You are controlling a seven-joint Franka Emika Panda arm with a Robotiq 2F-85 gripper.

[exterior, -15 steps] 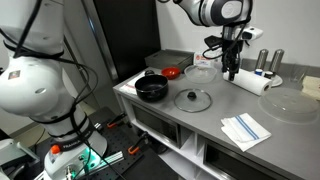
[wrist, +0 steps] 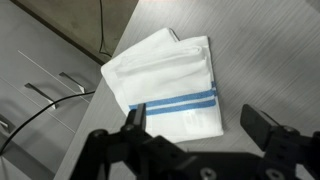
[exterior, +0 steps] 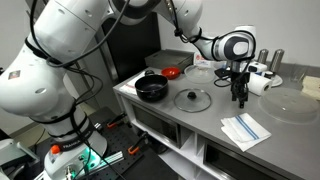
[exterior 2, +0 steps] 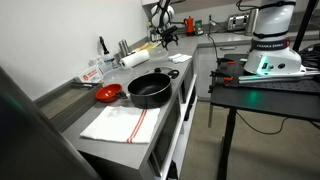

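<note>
A white cloth with blue stripes (wrist: 172,88) lies folded on the grey counter, near its front edge in exterior view 1. Above it and a little behind hangs my gripper (exterior: 241,101), pointing down. In the wrist view the two dark fingers (wrist: 134,118) stand wide apart at the bottom, and the cloth shows beyond and between them. The gripper is open and holds nothing. The cloth lies flat, clear of the fingers in exterior view 1.
A black pot (exterior: 152,86) and a glass lid (exterior: 192,100) occupy the counter's left and middle. Behind the gripper are a paper roll (exterior: 259,84) and a clear round lid (exterior: 293,105). Another white towel with red stripes (exterior 2: 118,122) lies at the far end.
My gripper has come down from high over the back of the counter, moving toward the front and the striped cloth. The objects on the counter have stayed put.
</note>
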